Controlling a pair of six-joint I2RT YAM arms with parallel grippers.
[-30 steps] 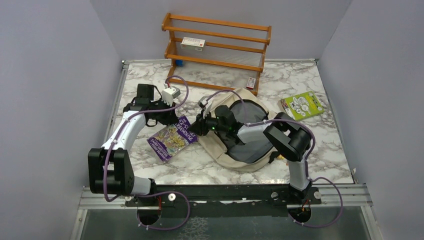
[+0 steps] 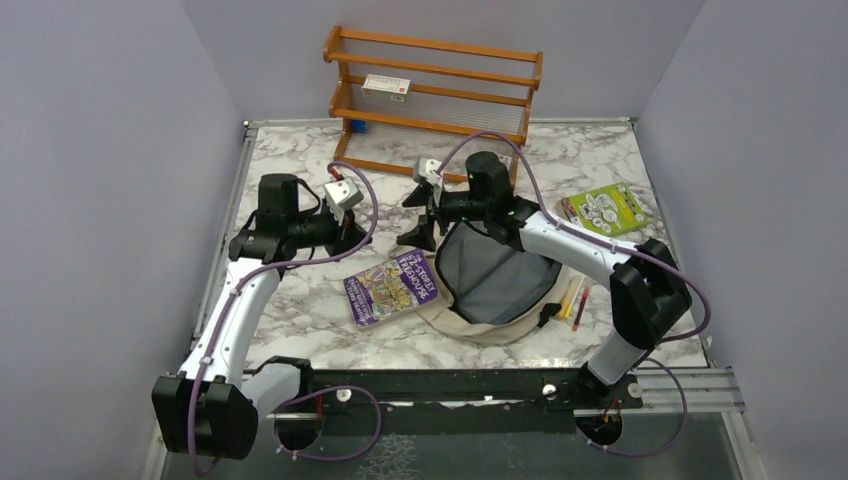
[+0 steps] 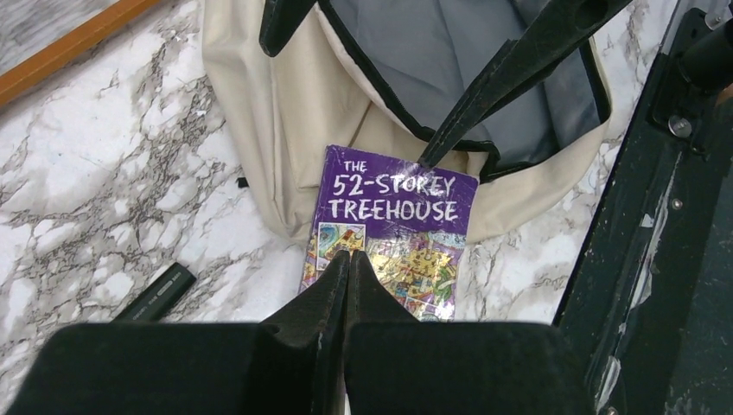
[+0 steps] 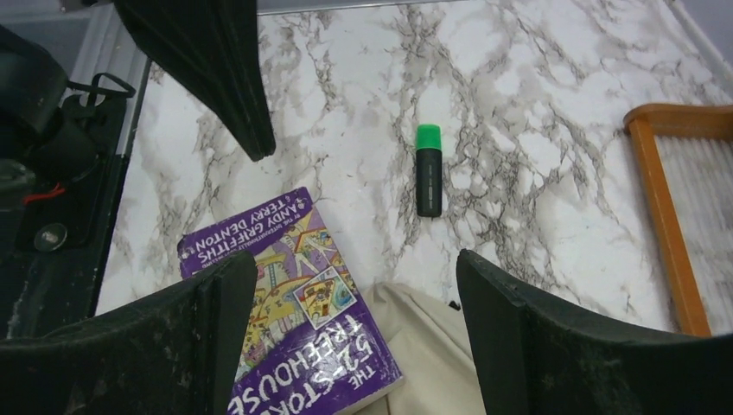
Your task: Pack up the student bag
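Observation:
The purple book "The 52-Storey Treehouse" (image 2: 385, 292) lies cover up at the left edge of the beige bag (image 2: 480, 332), whose grey-lined opening faces up. In the left wrist view the book's title end (image 3: 393, 199) overlaps the bag's side. My left gripper has its fingers together above the lower part of the book; nothing shows between them. The right gripper (image 2: 416, 218) is spread wide and empty over the bag's upper left side, apart from the book. A black marker with a green cap (image 4: 429, 173) lies on the marble table.
A wooden rack (image 2: 430, 125) stands at the back with a white box (image 2: 386, 87) on it. The green book (image 2: 605, 210) rests at the right. Several pencils (image 2: 575, 305) lie beside the bag's right side. Bare table shows at the front left.
The book has shifted right toward the bag and turned. My right gripper has come away from the book's edge, moving up the view, and now stands wide open.

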